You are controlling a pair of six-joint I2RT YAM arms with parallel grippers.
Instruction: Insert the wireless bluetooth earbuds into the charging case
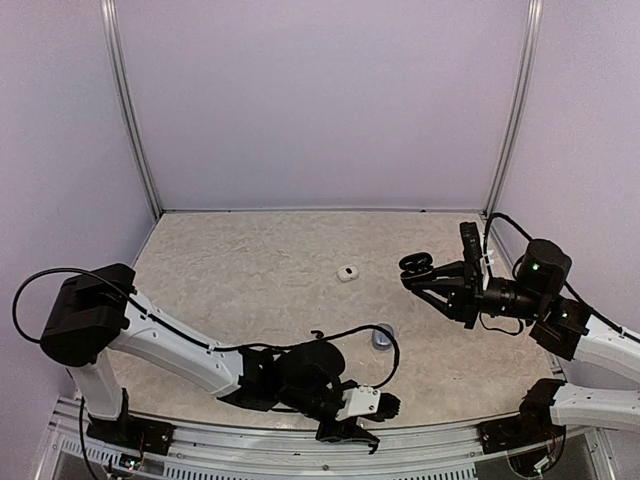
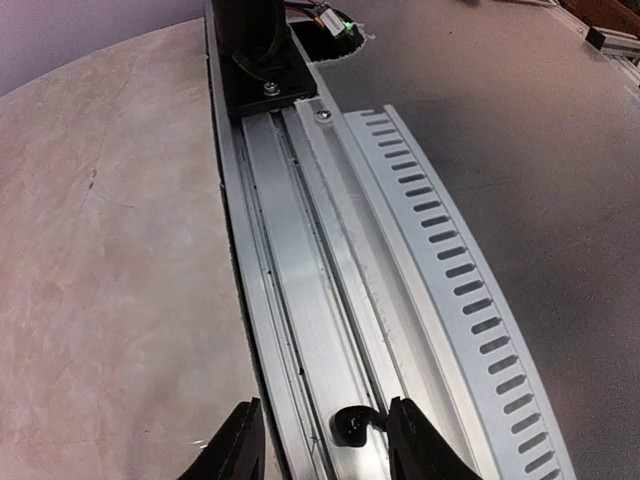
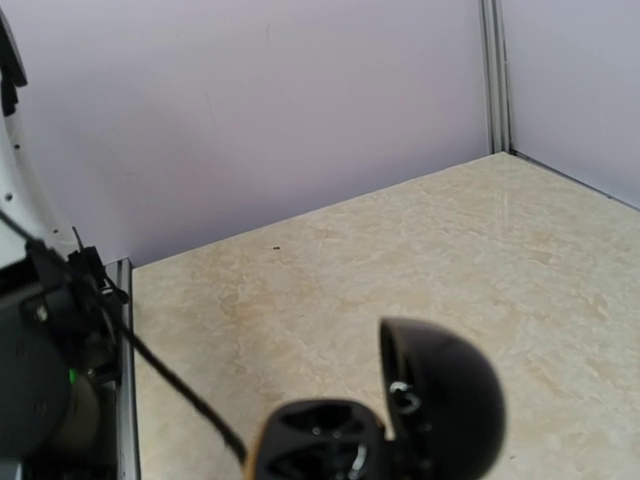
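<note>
A black charging case (image 1: 416,264), its lid raised, is held up above the right side of the table by my right gripper (image 1: 425,287). The right wrist view shows the open case (image 3: 445,400) close up; the fingers are hidden there. At the front edge, my left gripper (image 1: 374,446) points down over the metal rail. Its fingers stand open in the left wrist view, where a black earbud (image 2: 350,425) lies on the rail, near the right fingertip (image 2: 398,425); whether they touch I cannot tell. Another small black piece (image 1: 317,333), likely an earbud, lies on the table, partly covered by the left arm.
A small white case (image 1: 347,273) sits mid-table. Nearer the front is a grey oval object (image 1: 382,337), with the left arm's cable passing close to it. A slotted metal strip (image 2: 470,290) runs beside the rail. The table's back and left are clear.
</note>
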